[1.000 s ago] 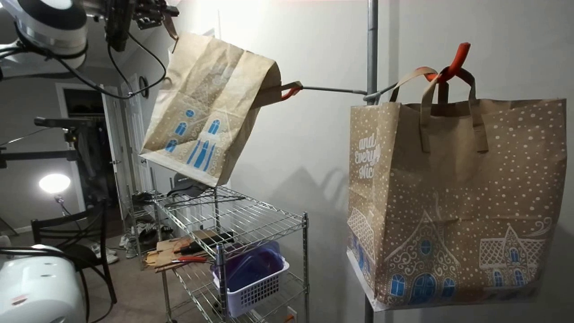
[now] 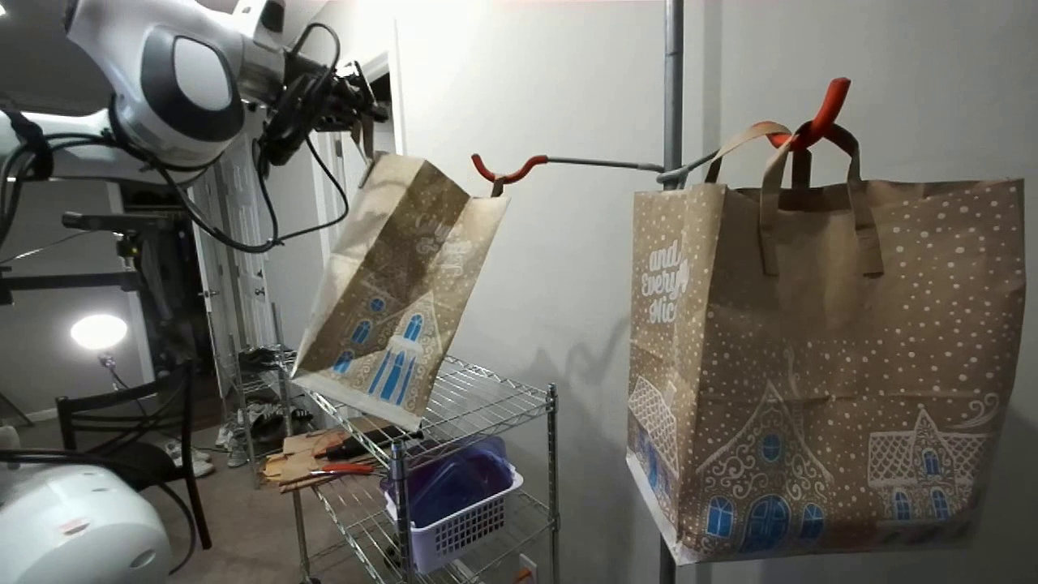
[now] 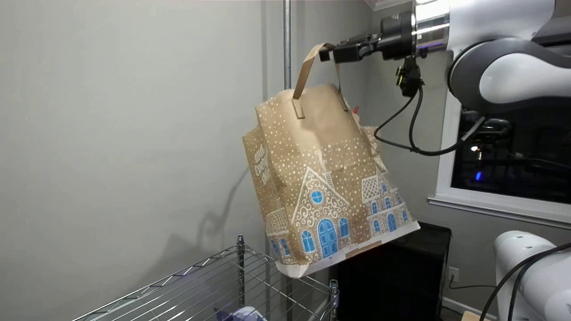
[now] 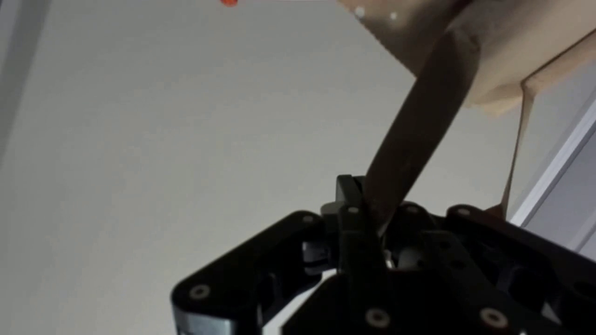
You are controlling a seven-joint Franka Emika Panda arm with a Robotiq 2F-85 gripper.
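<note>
A brown paper bag (image 2: pixel 389 282) with white dots and blue-windowed houses hangs tilted above the shelf. My gripper (image 2: pixel 367 115) is shut on the strap of one of its handles. In exterior view 2 the gripper (image 3: pixel 327 53) sits at the top of the handle loop (image 3: pixel 304 72). From the wrist, the brown strap (image 4: pixel 419 123) runs up from between the fingers toward the bag. Beside the bag's upper corner is a red-coated hook (image 2: pixel 525 170). A bit of brown strap (image 2: pixel 498 185) shows just under that hook; I cannot tell whether it is still looped over it.
A second, similar bag (image 2: pixel 847 370) hangs by its handles from another red hook (image 2: pixel 829 112) on the pole (image 2: pixel 672 88). Below is a wire shelf (image 2: pixel 496 389) with a white basket (image 2: pixel 462 530). Bare wall lies between the bags.
My gripper has come down and to the right in exterior view 1, bringing the bag lower. Its far handle, earlier stretched over the hook, is now slack, and more of the red hook shows.
</note>
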